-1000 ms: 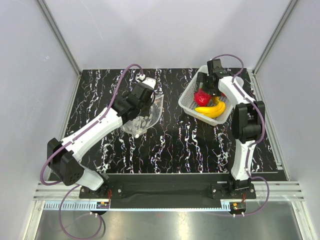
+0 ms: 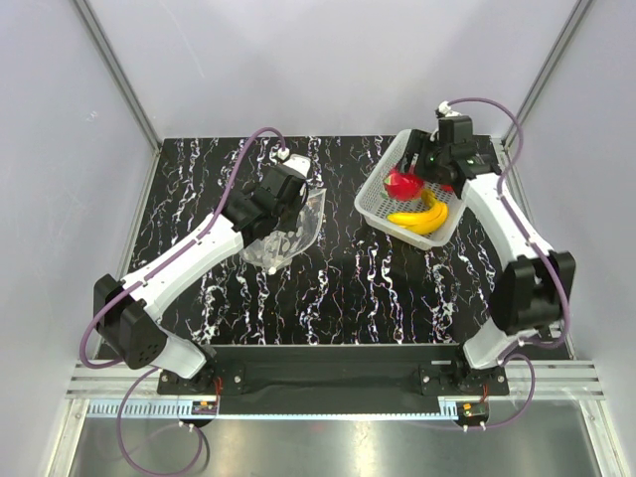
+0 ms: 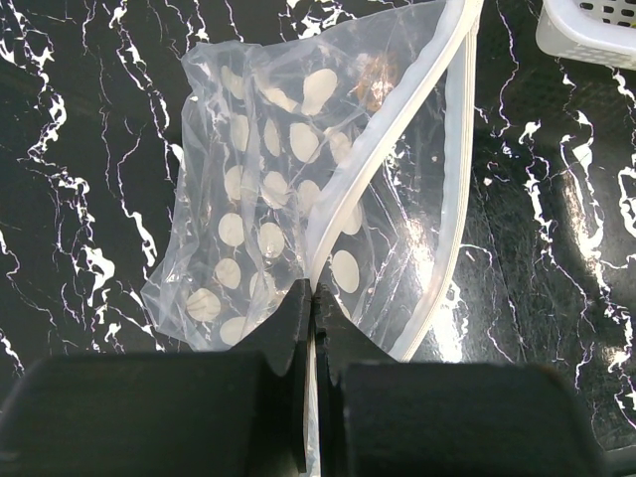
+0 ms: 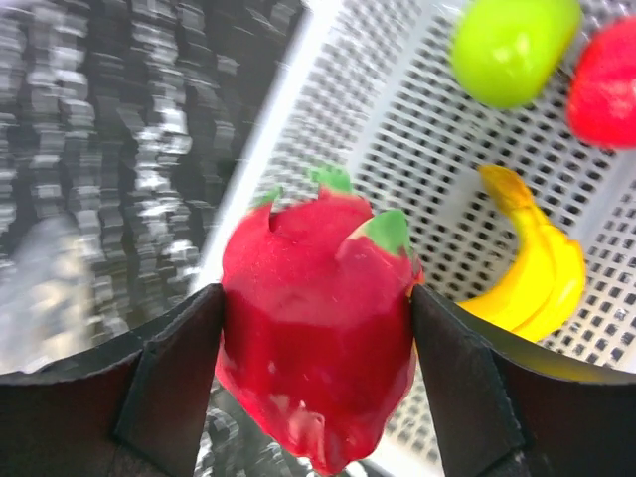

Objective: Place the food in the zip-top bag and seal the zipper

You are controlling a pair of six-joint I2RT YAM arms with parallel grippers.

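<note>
The clear zip top bag lies left of the table's middle, its zip edge parted and mouth facing right. At that edge, my left gripper is shut with the thin bag edge between its fingertips; nothing else shows inside except pale dots on the plastic. A red dragon fruit with green tips sits between both fingers of my right gripper, held over the left part of the white basket. Yellow bananas rest in the basket.
A green fruit and another red one lie in the basket's far side. Its raised wall stands between the fruit and the bag. The black table strip between basket and bag is clear.
The right arm has swung rightward and up, and the dragon fruit looks larger and slightly shifted, raised with the gripper. The left arm and bag have stayed put.
</note>
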